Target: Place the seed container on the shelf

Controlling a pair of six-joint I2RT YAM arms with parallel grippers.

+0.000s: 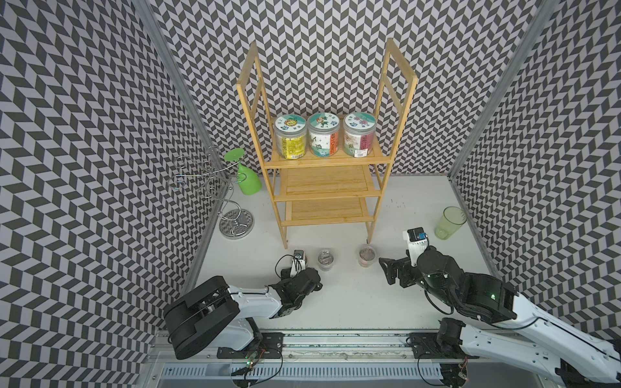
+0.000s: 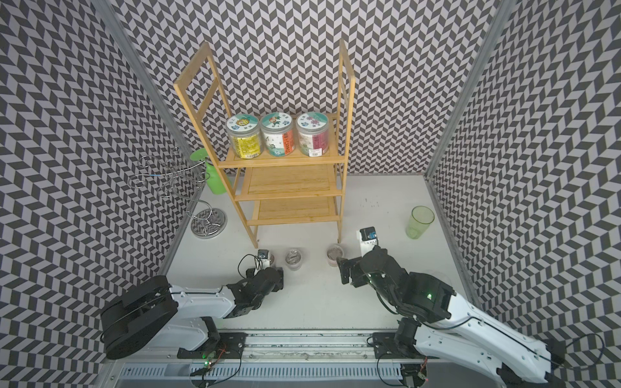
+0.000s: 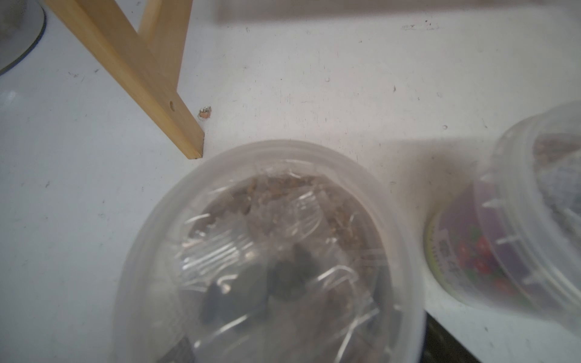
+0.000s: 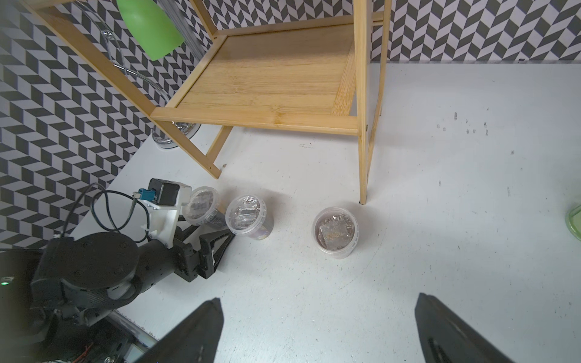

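Observation:
Three small seed containers stand on the table before the wooden shelf: a left one, a middle one and a right one. My left gripper is down at the left container, whose top fills the left wrist view; its fingers are mostly hidden, so I cannot tell how far they stand apart or whether they grip. My right gripper hangs open near the right container, nothing between its fingers.
Three large tins fill the top shelf; the two lower shelves are bare. An upside-down green goblet and wire stand are at left, a green glass at right. Table front is clear.

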